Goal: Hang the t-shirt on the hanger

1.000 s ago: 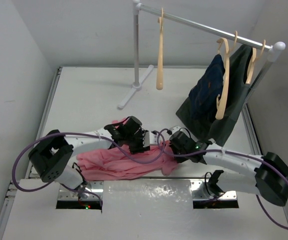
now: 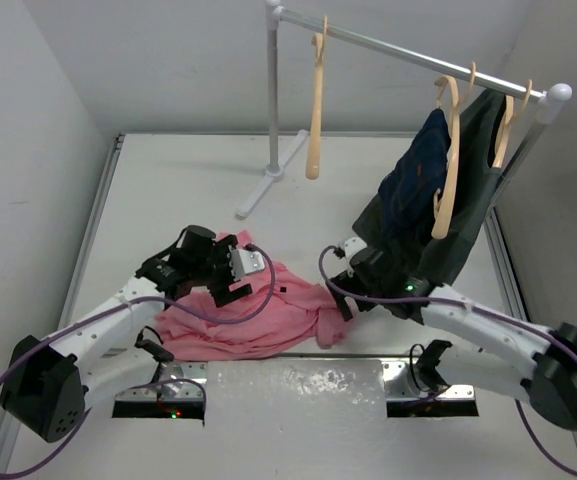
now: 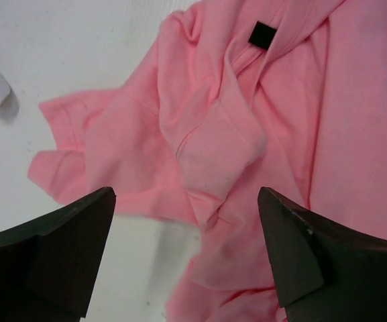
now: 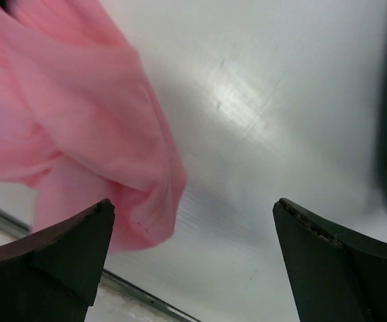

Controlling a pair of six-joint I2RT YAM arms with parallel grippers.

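The pink t-shirt (image 2: 228,335) lies crumpled on the white surface; its folds and a small black patch fill much of the left wrist view (image 3: 133,154). My left gripper (image 2: 230,285) hangs open over the shirt's upper left part, nothing between its fingers. My right gripper (image 2: 346,295) is open at the shirt's right end, where a pink fold (image 4: 113,121) lies below and ahead of its fingers. Wooden hangers (image 2: 315,120) hang from the rail above; the one at the middle carries no garment.
The rack's rail (image 2: 398,50) spans the back right, its white foot (image 2: 258,195) on the floor. Dark garments (image 2: 408,180) hang at the right, close behind my right arm. Bare surface lies at the back left.
My left arm moved left from the shirt's middle to over its left part. My right gripper rose slightly from the shirt's right end. The middle hanger shifted slightly.
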